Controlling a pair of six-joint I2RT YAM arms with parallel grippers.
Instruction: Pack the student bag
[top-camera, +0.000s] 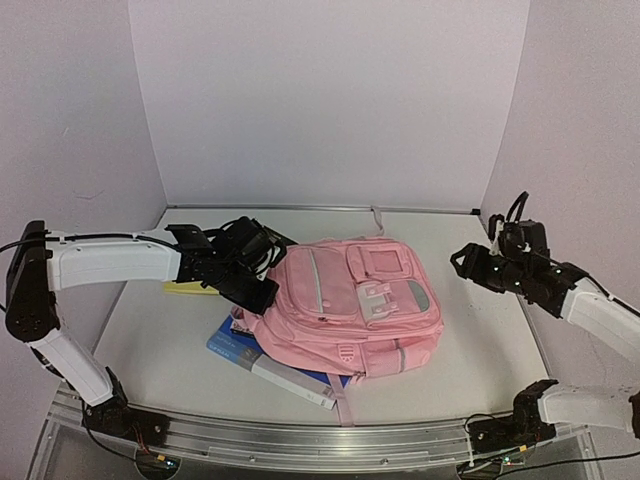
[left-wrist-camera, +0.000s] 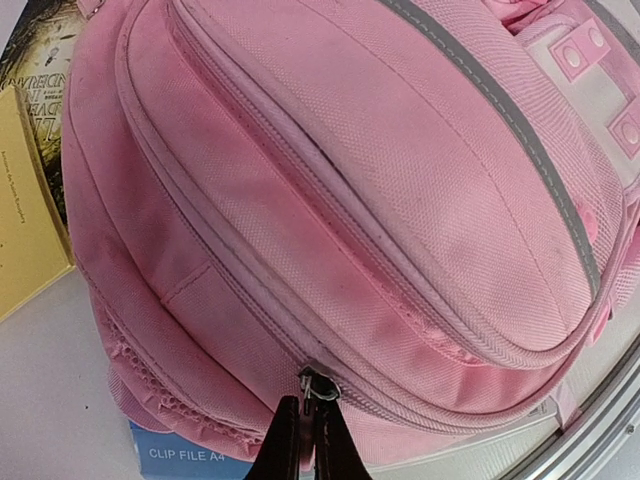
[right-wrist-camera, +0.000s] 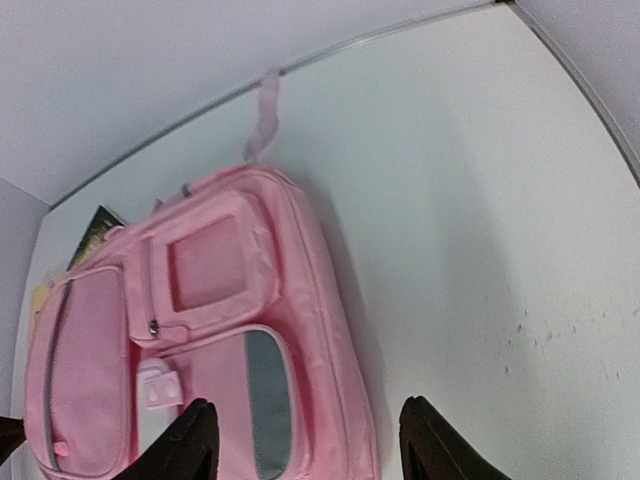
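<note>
A pink student bag (top-camera: 390, 335) lies on its back in the middle of the table, front pockets up. At its left side my left gripper (top-camera: 262, 298) is low over the bag's edge. In the left wrist view its dark fingers (left-wrist-camera: 345, 455) are shut on the pull of a zipper slider (left-wrist-camera: 318, 382), which sits on the long zipper along the bag's side. My right gripper stands open beyond the bag's right side, apart from it, with nothing between its fingers. The bag's inside is hidden.
A blue clip file box (top-camera: 270, 372) lies partly under the bag's front left. A yellow book (left-wrist-camera: 25, 205) and a dark-covered book (left-wrist-camera: 42, 75) lie to the left and behind, partly covered. The table's right side (right-wrist-camera: 480, 250) is clear.
</note>
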